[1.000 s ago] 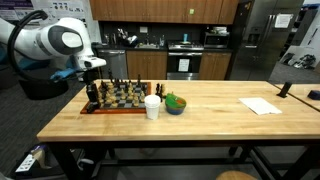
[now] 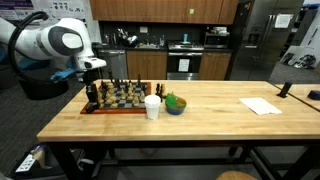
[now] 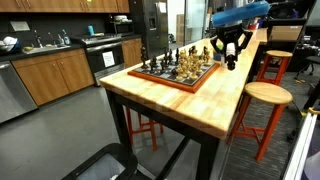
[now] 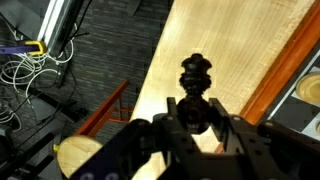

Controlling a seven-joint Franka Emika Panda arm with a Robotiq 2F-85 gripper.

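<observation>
A black chess piece (image 4: 196,75) is gripped upright between the fingers of my gripper, as the wrist view shows. In exterior view 2 the same dark piece (image 3: 231,56) hangs beneath the gripper (image 3: 231,38), above the wooden table by the board's side. The chessboard (image 3: 165,80) has a red-brown border and carries black and light-coloured pieces. Exterior view 1 has the gripper (image 2: 91,80) over the left end of the board (image 2: 130,110). Part of the board's edge (image 4: 282,75) runs along the right of the wrist view.
To the right of the board stand a white cup (image 2: 152,107) and a bowl (image 2: 175,105) with green contents. Farther right a white sheet (image 2: 260,105) lies on otherwise clear tabletop. Stools (image 3: 268,94) stand beside the table.
</observation>
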